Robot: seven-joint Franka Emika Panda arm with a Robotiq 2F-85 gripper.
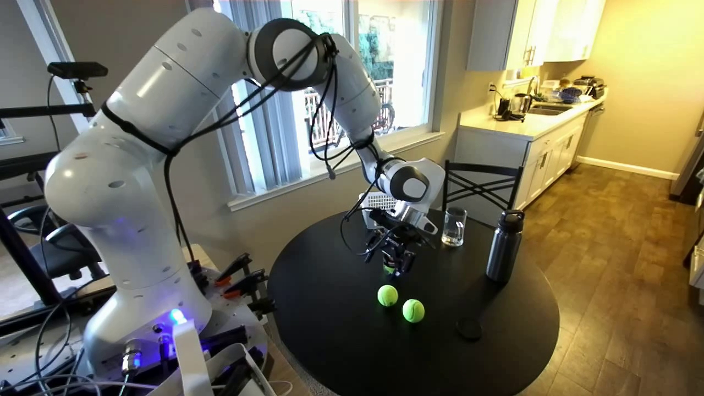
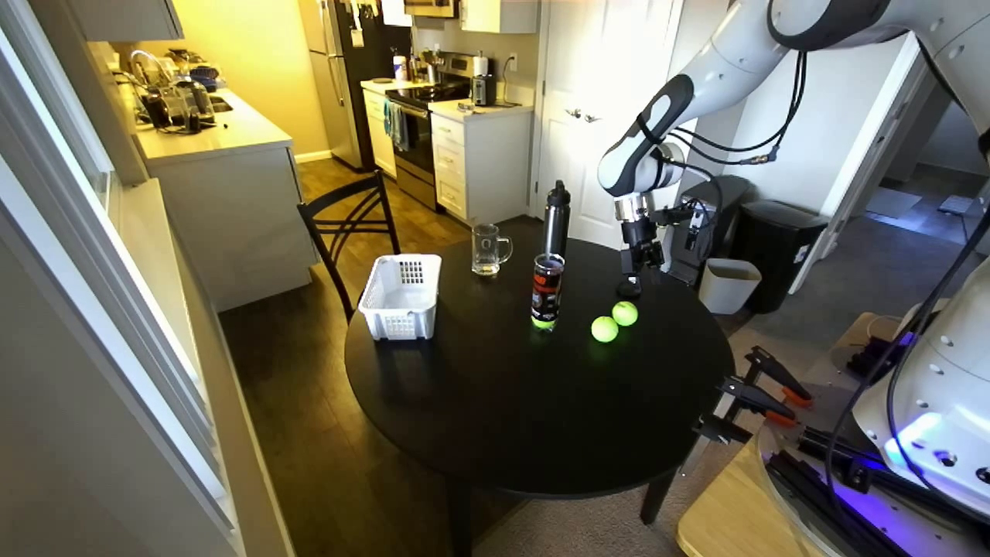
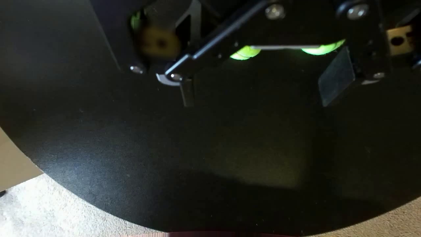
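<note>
Over the table, my gripper (image 1: 389, 254) (image 2: 640, 269) points down and stands open, with only bare table showing between its fingers in the wrist view. Two green tennis balls, one (image 1: 388, 296) (image 2: 605, 329) and another (image 1: 413, 311) (image 2: 626, 314), lie close together on the tabletop. Parts of both balls show beneath the gripper's links in the wrist view. A clear ball can (image 2: 547, 295) stands upright near them, with a green ball visible at its bottom. In exterior view 1 the gripper hides most of this can.
On the round black table (image 1: 330, 330) (image 2: 520, 418) are a white basket (image 2: 404, 292), a glass mug (image 1: 454, 227) (image 2: 486, 251), a dark bottle (image 1: 505, 247) (image 2: 557, 218) and a flat black disc (image 1: 469, 329). The side of the table nearest the robot base is clear.
</note>
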